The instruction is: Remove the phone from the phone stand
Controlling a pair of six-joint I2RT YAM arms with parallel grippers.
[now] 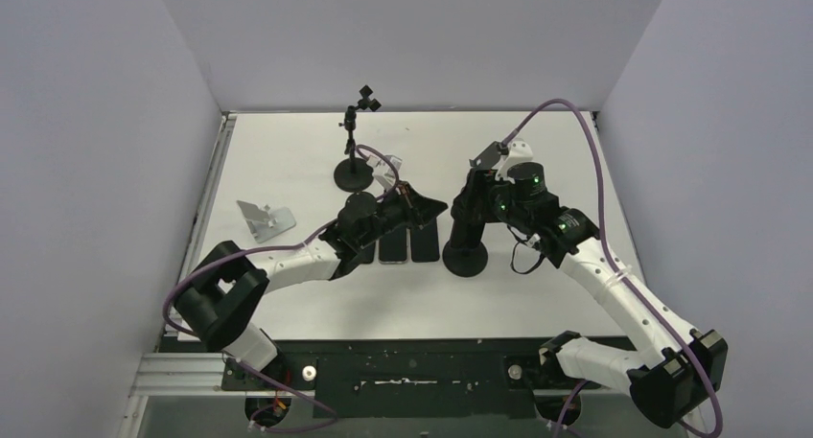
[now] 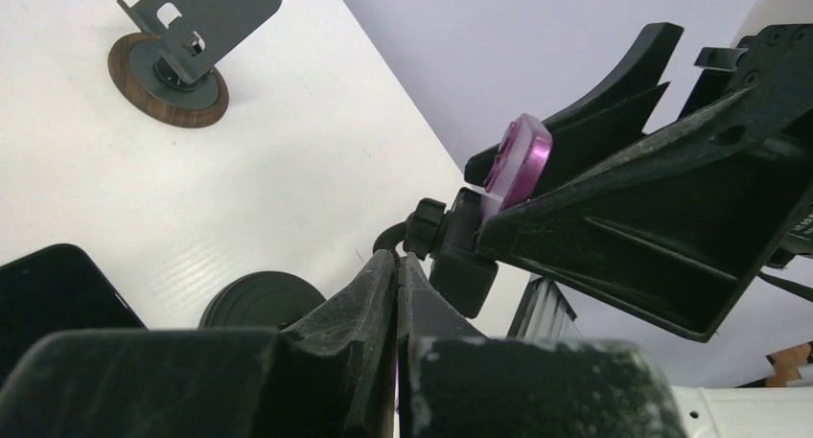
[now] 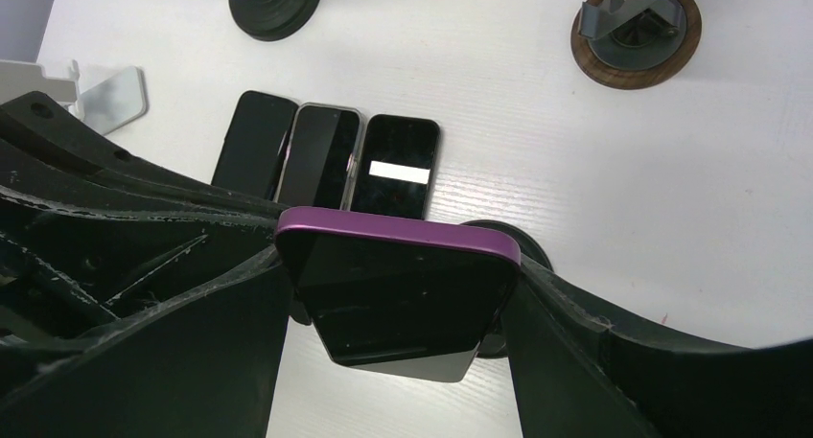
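Note:
The purple-edged phone (image 3: 403,294) sits between the fingers of my right gripper, which is shut on its two sides. In the left wrist view the phone (image 2: 522,165) shows only its corner, against the stand's black clamp (image 2: 462,261). The stand's round black base (image 1: 465,260) rests on the table below. My left gripper is shut with nothing between its fingertips, just left of the clamp and outside it. From above, the left gripper (image 1: 444,206) points right toward the stand; the right gripper hides most of the phone.
Several phones lie flat left of the stand, including one dark phone (image 1: 425,242). A white holder (image 1: 268,221) stands at the left and a black-based stand (image 1: 353,174) at the back. A grey holder on a wooden base (image 3: 628,55) is nearby. The front of the table is clear.

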